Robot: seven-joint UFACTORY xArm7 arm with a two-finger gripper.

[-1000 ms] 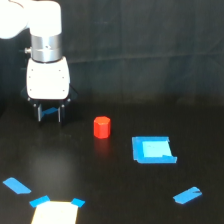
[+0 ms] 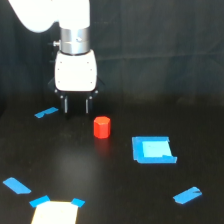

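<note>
A small red block [image 2: 102, 127] with a roughly hexagonal outline sits on the dark table, left of centre. My white gripper [image 2: 76, 105] points downward, to the left of the block in the image and a little higher. Its two dark fingers stand apart, so it is open, with nothing visible between them. The block is in full view and appears clear of the fingers.
To the right lies a pale square bordered with blue tape [image 2: 156, 148]. A pale yellowish square [image 2: 55, 213] with blue tape at its corners is at the bottom left. Loose blue tape strips [image 2: 187, 195] mark the table; its middle is clear.
My gripper has moved right and slightly up in the image, closer to the red block. Its fingers remain apart. The block and the taped squares have stayed in place.
</note>
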